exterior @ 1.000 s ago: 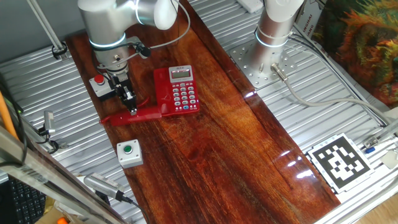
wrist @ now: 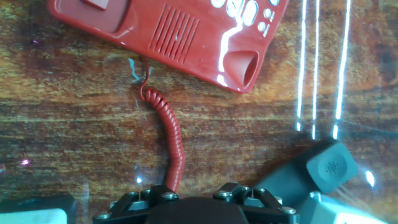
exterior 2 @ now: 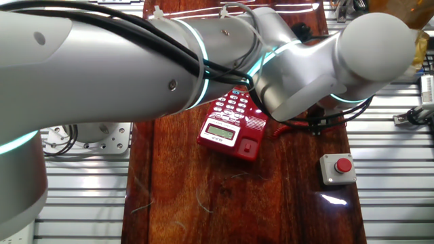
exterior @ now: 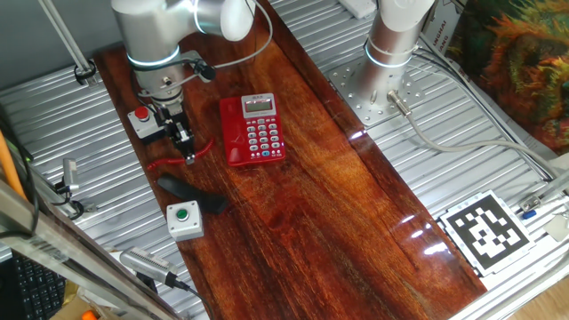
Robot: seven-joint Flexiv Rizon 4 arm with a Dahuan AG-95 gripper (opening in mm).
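A red desk phone [exterior: 252,132] lies on the wooden table with its handset cradle empty. Its handset [exterior: 190,193] rests on the tabletop, dark side up, touching or very near the green-button box; the wrist view shows one end of the handset [wrist: 332,167] at lower right. Out from the base runs a coiled red cord [wrist: 176,146] that passes below my gripper [exterior: 189,159]. The gripper hangs over the cord, left of the phone and apart from the handset. At the wrist view's bottom edge its two finger linkages stand apart, but the tips are hidden. Exterior view 2 has the gripper behind the arm.
A box with a green button [exterior: 184,221] stands by the table's left edge, beside the handset. Close to the gripper is a box with a red button [exterior: 146,123]. My arm's base [exterior: 378,84] stands off the right edge. The table's lower right part is clear.
A second ago the handset, red side up, stretched from under the gripper to the phone base. It has since moved away from the gripper and turned dark side up. The arm has stayed put.
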